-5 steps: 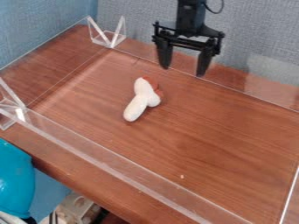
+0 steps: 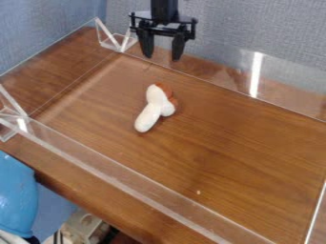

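The black gripper (image 2: 162, 50) hangs high over the back of the wooden tray, near the top centre, with its fingers apart and nothing between them. Well in front of it and lower lies a white elongated soft object (image 2: 155, 107) with an orange-red patch at its upper end, flat on the wooden floor (image 2: 228, 152), apart from the gripper.
Clear plastic walls (image 2: 147, 186) border the wooden floor, with clear triangular braces at the left and back-left. A blue object (image 2: 15, 193) sits outside at the lower left, beside beige items. The floor's right half is clear.
The gripper has moved left from the back right to the top centre, and its fingers look closer together than before. The white object lies where it was.
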